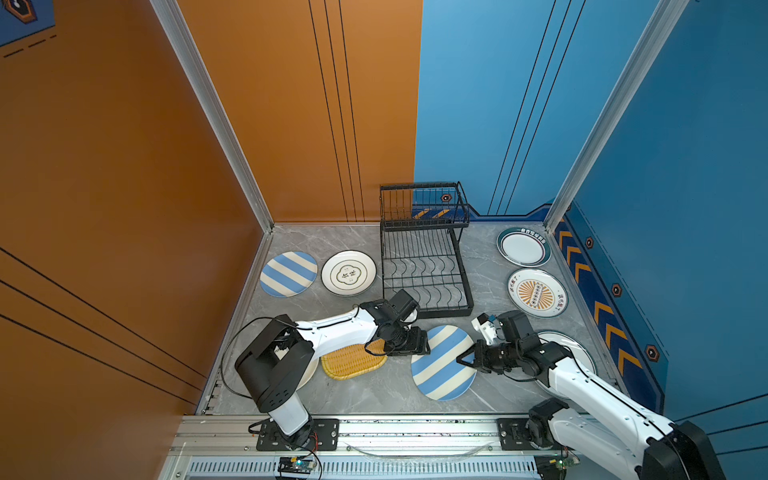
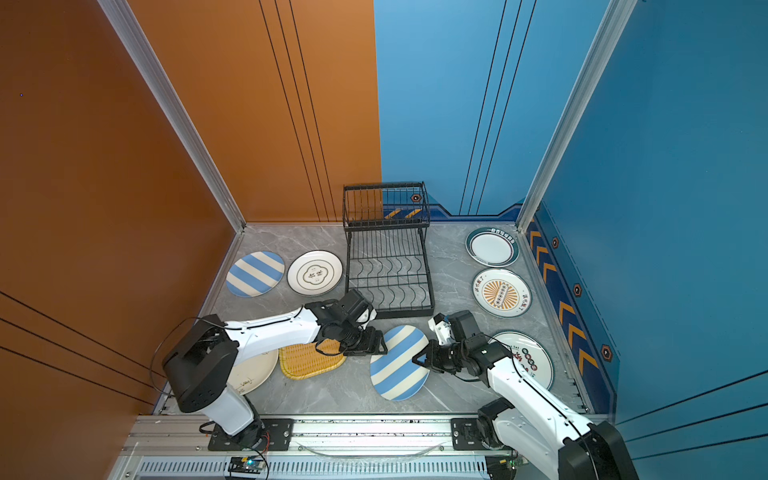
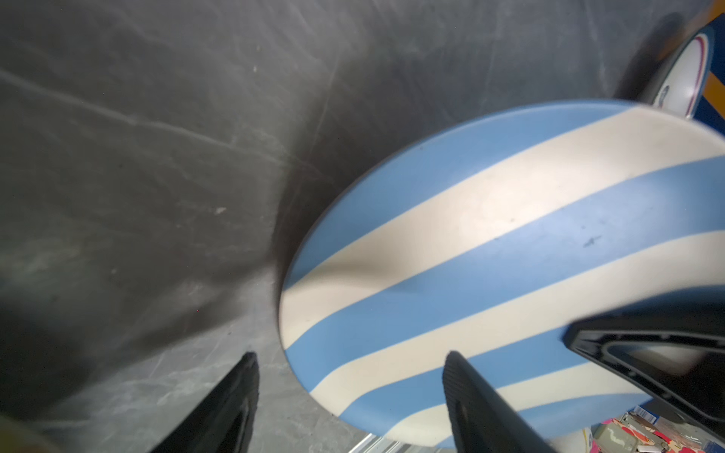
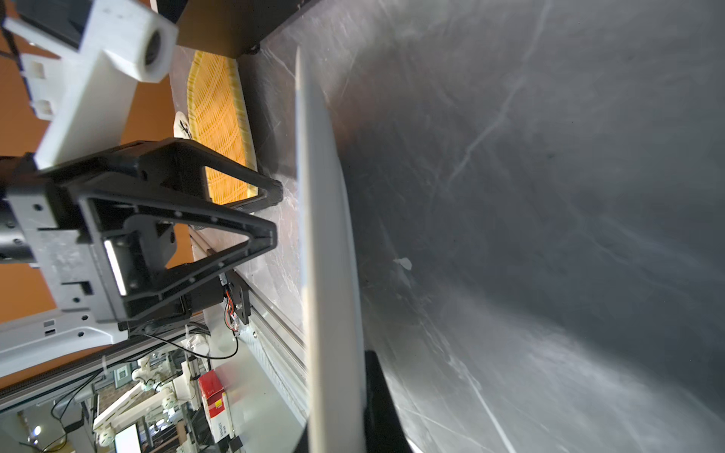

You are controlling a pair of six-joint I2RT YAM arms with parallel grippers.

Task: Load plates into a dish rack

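Observation:
A blue-and-cream striped plate [image 1: 442, 364] is raised and tilted near the table's front, below the dish rack [image 1: 426, 272]. My right gripper [image 1: 466, 359] is shut on its right side; in the right wrist view the plate [image 4: 330, 249] appears almost edge-on between the fingers. My left gripper stands open at the plate's left side. From the right wrist view, a small gap separates the left fingers [image 4: 263, 235] from the plate. The black rack's lower slots hold no plates.
Another striped plate [image 1: 289, 274] and a white plate [image 1: 349, 273] lie left of the rack. On the right are a green-rimmed plate [image 1: 524, 247], an orange-patterned plate [image 1: 537, 292] and a white plate [image 2: 528, 356]. A yellow woven tray [image 1: 352, 364] lies under the left arm.

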